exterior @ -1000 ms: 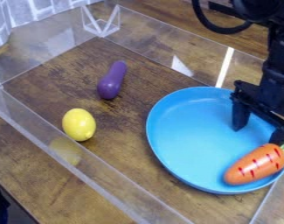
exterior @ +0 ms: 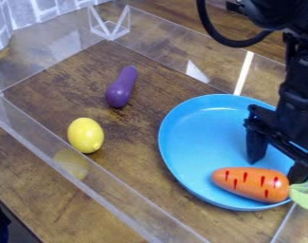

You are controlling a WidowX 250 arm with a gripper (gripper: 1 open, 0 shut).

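Note:
An orange toy carrot [exterior: 250, 184] with red stripes and pale green leaves lies in a blue plate [exterior: 194, 142] on the right. The black gripper [exterior: 275, 152] is low over the plate's right side, just behind the carrot near its leafy end. Its fingertips are dark and overlap, so whether it is open or shut is unclear.
A purple eggplant [exterior: 122, 87] lies at upper left and a yellow egg-shaped object [exterior: 85, 135] at left, both on the wooden surface [exterior: 55, 85]. Clear plastic walls border this area. The middle left is mostly bare.
The carrot has moved left along the plate's near part and turned more level, its leaves now lower. The gripper has moved slightly left and toward the near side.

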